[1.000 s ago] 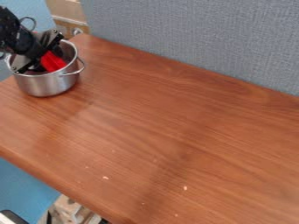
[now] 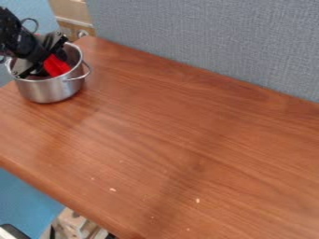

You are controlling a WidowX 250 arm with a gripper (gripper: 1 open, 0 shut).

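A black robot gripper (image 2: 37, 56) reaches in from the left edge over a steel pot (image 2: 50, 91) at the table's back left corner, its lower end inside the pot. A red object (image 2: 56, 64) shows within the pot beside the black parts. Whether the fingers are open or shut on it cannot be made out.
The wooden table (image 2: 187, 140) is bare across the middle and right. A grey fabric panel (image 2: 212, 37) runs along the back. The table's front left edge drops to a blue surface (image 2: 25, 201).
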